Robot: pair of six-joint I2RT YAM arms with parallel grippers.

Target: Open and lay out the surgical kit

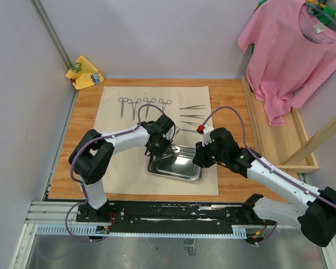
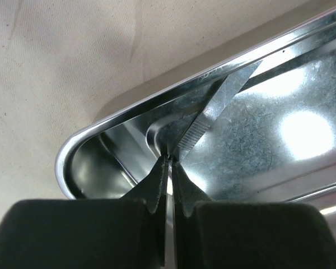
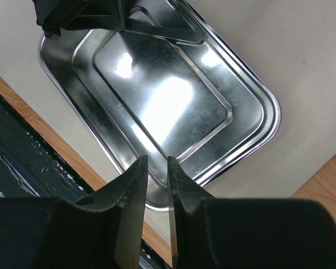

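The steel tray (image 1: 179, 168) lies at the front of the cream cloth (image 1: 123, 176). A flat ribbed tweezer-like instrument (image 2: 218, 101) lies in its left end. My left gripper is down inside the tray at that instrument's ribbed end, its fingertips close together; whether they hold it is unclear. My right gripper hangs over the tray's right part, fingertips a little apart, with nothing visible between them. Behind the tray lie several scissor-like clamps (image 1: 122, 103) in a row and several slim instruments (image 1: 193, 106).
Wooden table (image 1: 235, 95) surrounds the cloth. A pink shirt (image 1: 288, 50) hangs at back right over a wooden frame (image 1: 294, 158). A yellow printed cloth (image 1: 85, 73) sits at back left.
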